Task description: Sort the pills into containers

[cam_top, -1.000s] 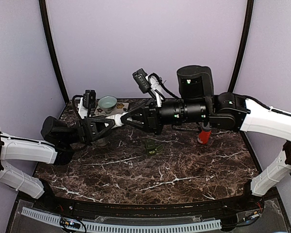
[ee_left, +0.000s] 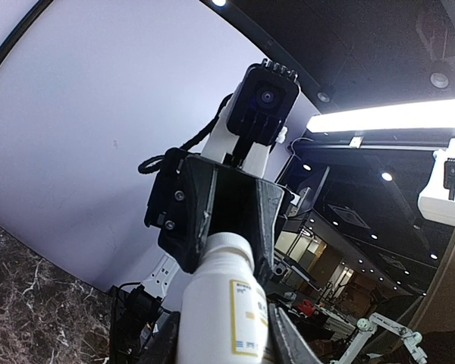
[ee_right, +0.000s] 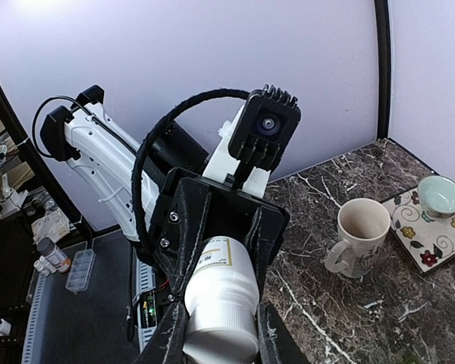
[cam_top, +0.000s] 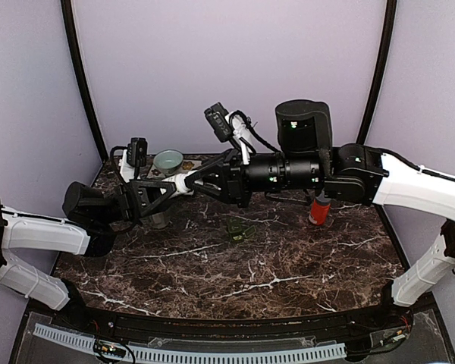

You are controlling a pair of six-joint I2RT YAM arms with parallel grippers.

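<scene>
A white pill bottle (cam_top: 180,183) is held in the air between my two grippers, high over the table. My left gripper (cam_top: 170,192) is shut on the bottle's body, whose yellow-edged label (ee_left: 249,318) faces the left wrist view. From the opposite side, my right gripper (cam_top: 194,182) is shut at the bottle's white ribbed cap (ee_right: 221,327). In the left wrist view the cap's top shows between the right gripper's dark fingers (ee_left: 199,208). Whether the cap is loose cannot be told. No pills show.
On the patterned tray (ee_right: 430,258) stands a pale green bowl (ee_right: 440,199), with a white mug (ee_right: 362,231) beside it. A red container (cam_top: 319,210) is at the right; a green item (cam_top: 238,230) lies mid-table. The front of the marble table (cam_top: 212,284) is clear.
My right gripper has shifted very slightly left and up at the cap. The left arm and the bottle stay nearly where they were.
</scene>
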